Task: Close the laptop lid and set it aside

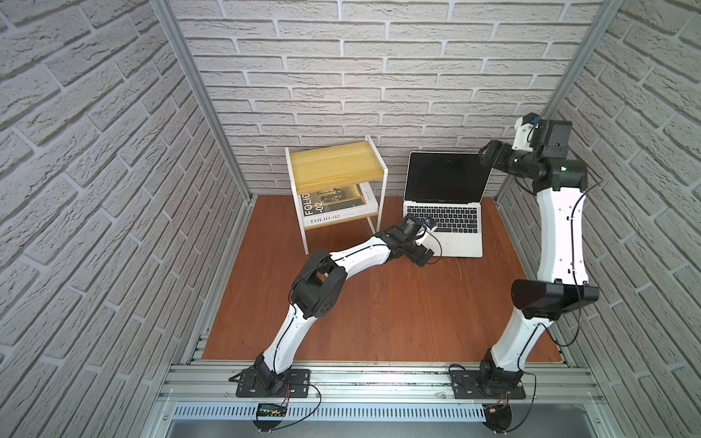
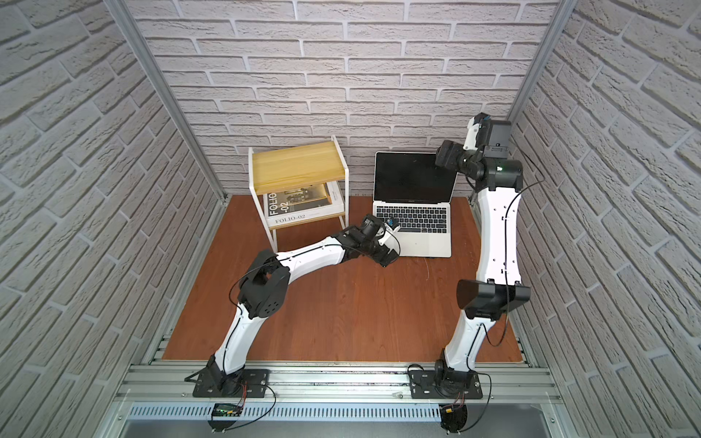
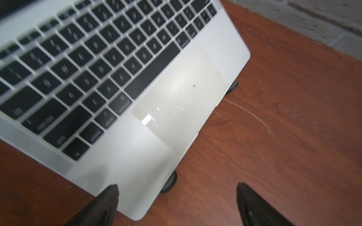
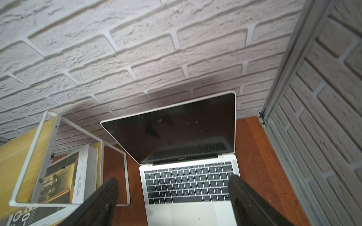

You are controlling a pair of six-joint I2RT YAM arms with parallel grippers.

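Observation:
The silver laptop [image 1: 456, 243] stands at the back right of the table, its black-screened lid [image 1: 447, 177] raised and leaning back toward the wall. In the left wrist view the front left corner of the laptop's base [image 3: 139, 165] reaches toward the open left gripper; whether a finger touches it, I cannot tell. Up by the lid's upper right corner in the top views is the right gripper [image 1: 490, 154]. Its fingers [image 4: 101, 203] are spread wide in the right wrist view, with the laptop visible beyond and nothing held.
Left of the laptop stands a small shelf [image 1: 336, 162] with white frame, holding a book [image 1: 339, 202]. A brick wall [image 1: 350, 95] rises close behind the lid. Bare tabletop [image 1: 387, 314] lies in front, with a thin strand near the laptop's front edge.

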